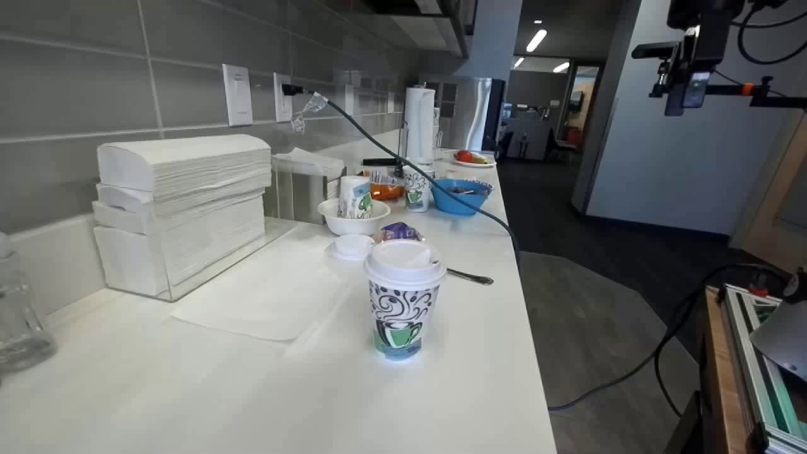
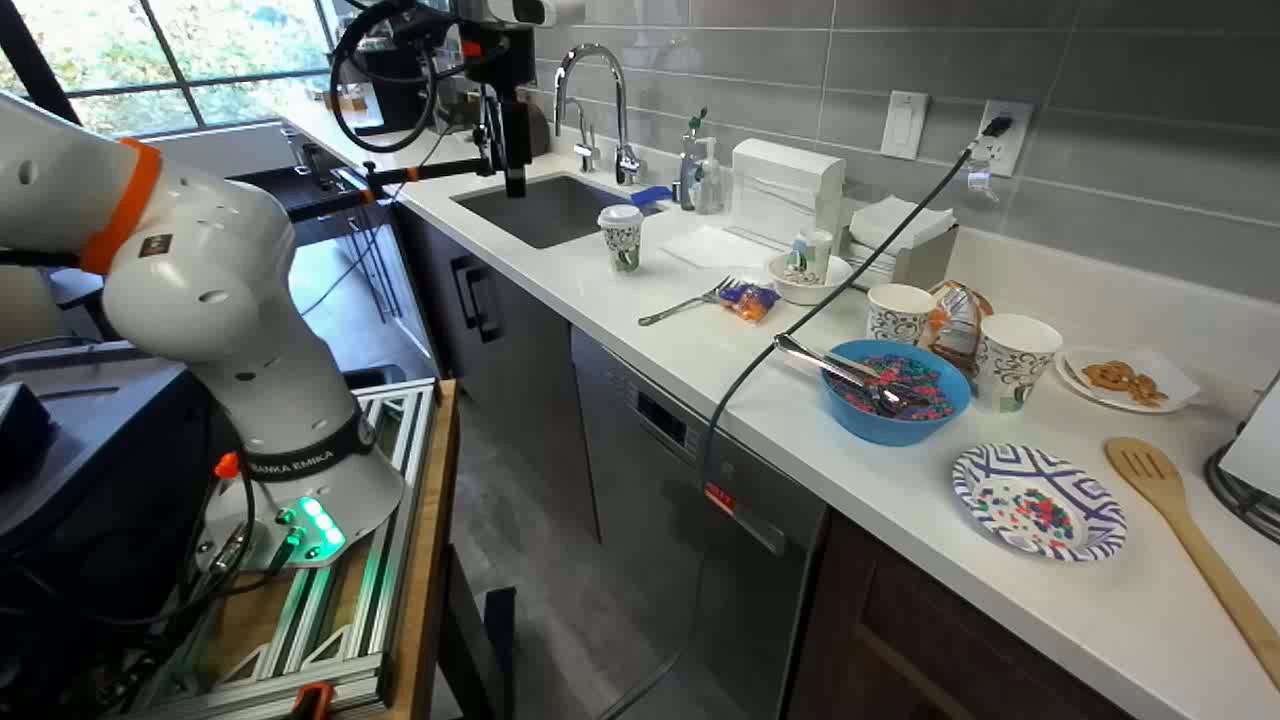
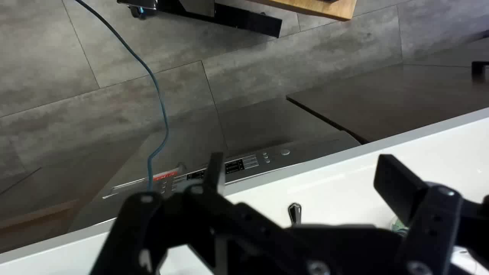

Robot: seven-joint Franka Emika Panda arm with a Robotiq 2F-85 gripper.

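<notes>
My gripper stands open over the counter's front edge in the wrist view, its two dark fingers wide apart and empty. Between and below them the tip of a fork handle (image 3: pixel 295 213) shows on the white counter; in exterior view 2 the whole fork (image 2: pixel 686 302) lies near a small purple and orange snack bag (image 2: pixel 750 300). A lidded paper cup (image 1: pixel 405 299) stands upright on the counter, with the gripper high above the surface. Farther along, a blue bowl (image 2: pixel 897 390) holds pink and blue pieces, with metal tongs (image 2: pixel 840 367) resting across it.
A black cable (image 2: pixel 828 294) runs from the wall outlet across the counter and down its front. Paper cups (image 2: pixel 1015 360), a patterned plate (image 2: pixel 1039 502) and a wooden spatula (image 2: pixel 1182 528) crowd the right end. The sink (image 2: pixel 546 211) lies left of the lidded cup.
</notes>
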